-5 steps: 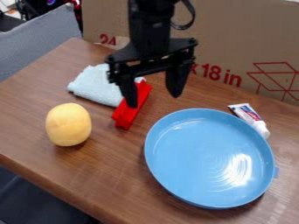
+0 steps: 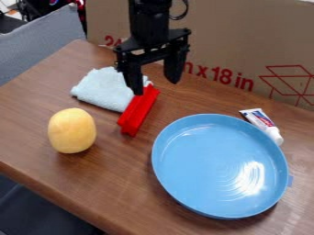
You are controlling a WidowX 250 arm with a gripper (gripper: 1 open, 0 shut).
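Note:
My black gripper (image 2: 152, 72) is open, hanging at the top centre above the back of the wooden table, with nothing seen between its fingers. Below its left finger lie a folded pale blue cloth (image 2: 101, 89) and a red elongated object (image 2: 139, 112). A round yellow object (image 2: 72, 130) sits at the front left. A large blue plate (image 2: 219, 166) fills the right front. A white tube with red and blue print (image 2: 263, 125) lies behind the plate at the right.
A cardboard box (image 2: 245, 46) stands along the back of the table (image 2: 37, 119). A grey cushioned surface (image 2: 37, 50) is at the left. Bare wood shows at the left and between the yellow object and the plate.
My gripper has moved up and back, away from the red object and the cloth, and appears smaller. The objects on the table have not visibly moved.

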